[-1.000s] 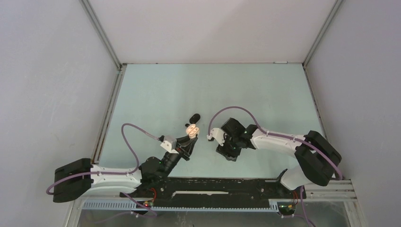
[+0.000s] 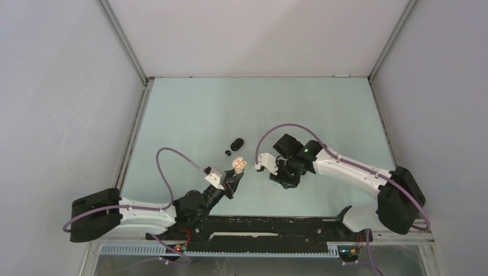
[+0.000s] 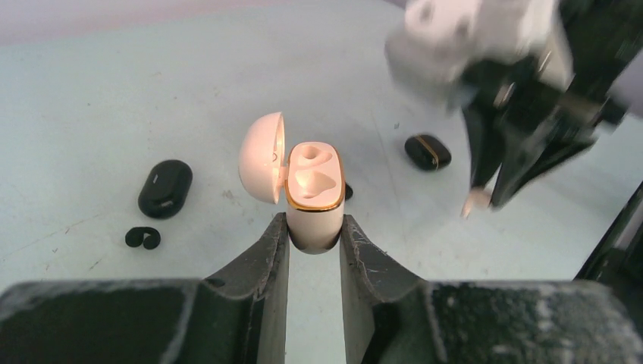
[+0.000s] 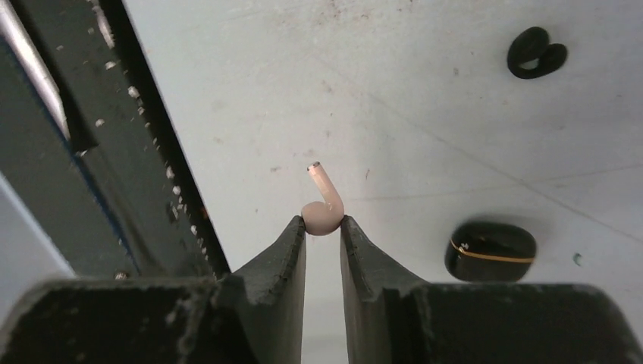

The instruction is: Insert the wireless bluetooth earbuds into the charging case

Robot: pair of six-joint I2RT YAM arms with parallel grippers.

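Observation:
My left gripper is shut on the pale pink charging case [image 3: 314, 189], held upright with its lid open and two earbud hollows showing on top. In the right wrist view a pink earbud [image 4: 322, 216] is pinched between the fingertips of my right gripper, stem pointing up in the picture. From the top, the right arm is to the right of the case, above the table.
A black case [image 2: 237, 144] and small black earbuds [image 2: 228, 153] lie behind the pink case. Another black case [image 4: 489, 252] with a gold line is near the right gripper. The table [image 2: 190, 109] is clear at the back.
The left gripper with the case has moved slightly toward the front and right. The right arm has shifted right and its wrist sits a little farther back in the top view.

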